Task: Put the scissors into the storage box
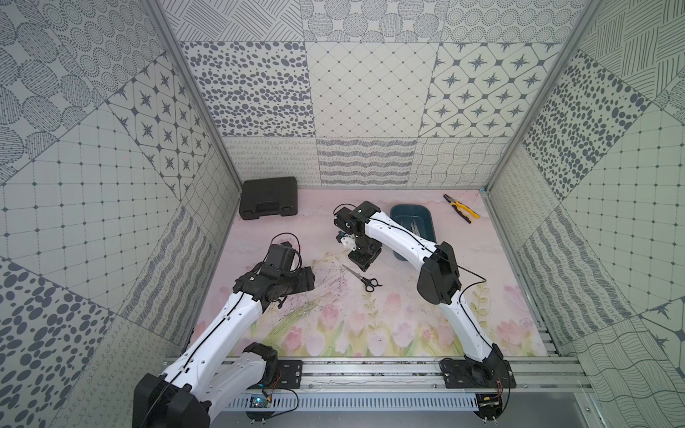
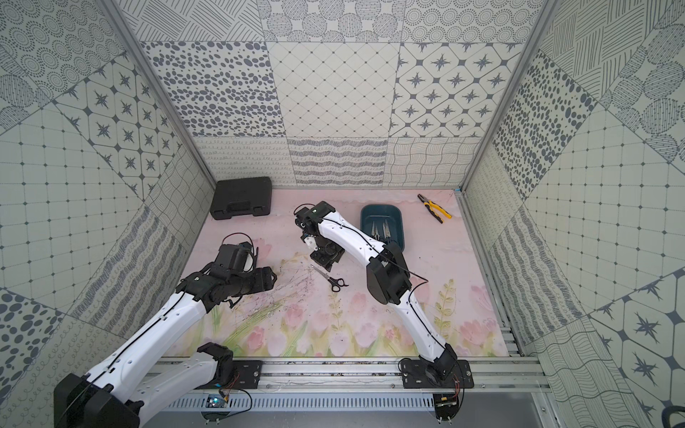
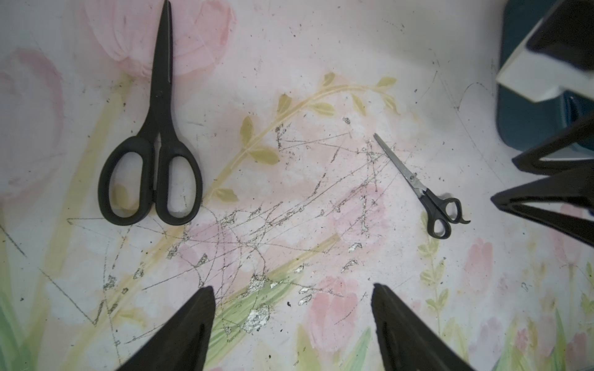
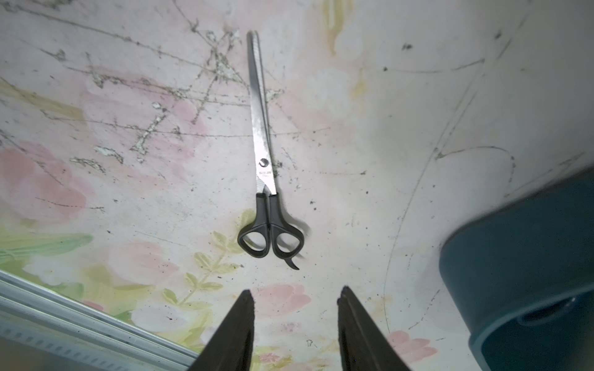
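Observation:
Silver scissors (image 4: 264, 164) with black handles lie at mid-table, seen also in the top left view (image 1: 369, 284). All-black scissors (image 3: 161, 99) lie beneath my left gripper; the arm hides them in the top views. The left gripper is open with nothing between its fingers. My right gripper hangs above the silver scissors, fingers apart and empty, their handles just ahead of the fingertips. The dark teal storage box (image 2: 381, 210) stands right behind the right arm, with some metal tools inside.
A black case (image 2: 241, 196) lies at the back left, pliers (image 1: 460, 207) with yellow-black handles at the back right. The right arm partly covers the box in the top left view. The table's front middle and right are clear.

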